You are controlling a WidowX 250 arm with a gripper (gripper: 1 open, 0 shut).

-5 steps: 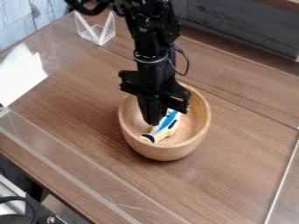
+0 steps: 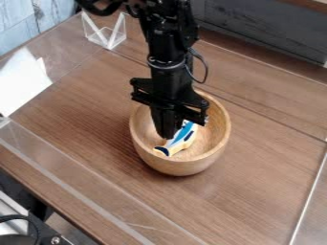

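Note:
My black gripper (image 2: pixel 166 124) reaches down into a round wooden bowl (image 2: pixel 192 165) at the middle of the view, its tip over the bowl's left inner part. Inside the bowl lies a white fish-shaped toy (image 2: pixel 175 146) with blue and dark markings, just beside the fingertips. The fingers look close together; whether anything is between them is hidden by the gripper's body.
The wooden table (image 2: pixel 262 182) is clear to the right and front. At the left lie a white sheet (image 2: pixel 18 81) and, behind it, a clear angular object (image 2: pixel 105 29). The table's edge runs along the lower left.

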